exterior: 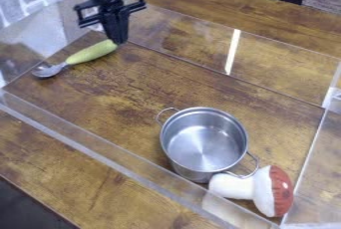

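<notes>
My black gripper (118,32) hangs at the top left, just above and beyond the pale yellow-green handle of a spoon (94,52) that lies on the wooden surface, its metal bowl toward the left. The gripper looks shut, with nothing visible between its fingers. A steel pot (202,143) with two wire handles stands at the lower right, and a toy mushroom (266,189) with a red-and-white cap lies beside it.
Clear walls (80,123) border the wooden work area (160,84). The middle of the surface is bare. A white strip (233,52) lies toward the back right.
</notes>
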